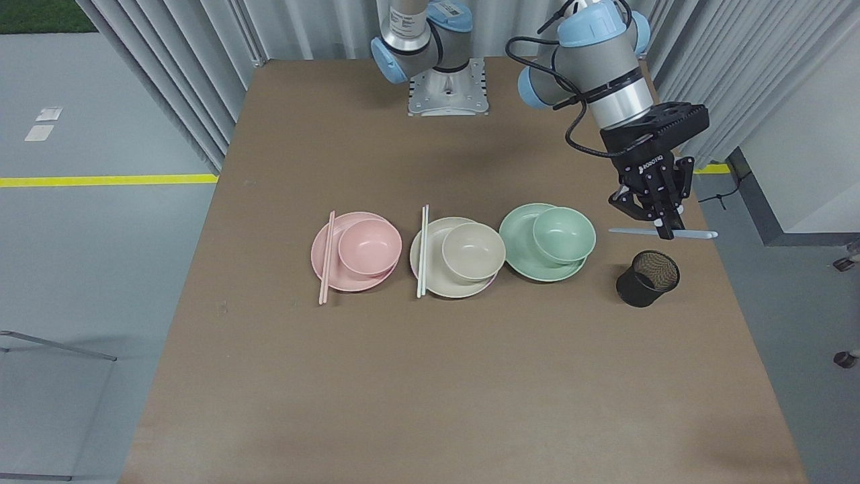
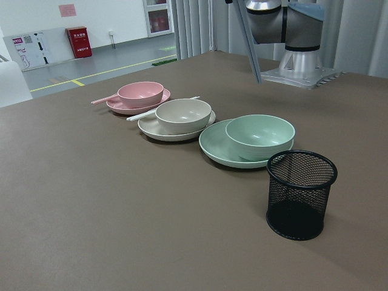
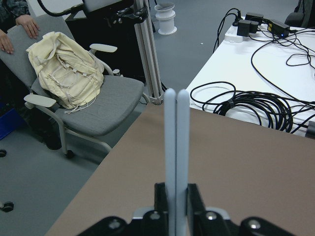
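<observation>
My gripper (image 1: pixel 666 225) is shut on a pair of light blue-grey chopsticks (image 3: pixel 176 137), held slanted, thin tips down, high over the table's right edge, above and behind a black mesh cup (image 1: pixel 647 278). A green plate (image 1: pixel 520 246) with a green bowl (image 1: pixel 564 234) sits left of the cup. Beside it are a cream plate with a cream bowl (image 1: pixel 473 251) and white chopsticks (image 1: pixel 423 251), then a pink plate with a pink bowl (image 1: pixel 370 246) and pink chopsticks (image 1: pixel 326 258).
The table (image 1: pixel 443 379) is clear across the front and behind the dishes. The wrist view shows a chair (image 3: pixel 103 105) and a white desk with coiled cables (image 3: pixel 263 110) beyond the table edge.
</observation>
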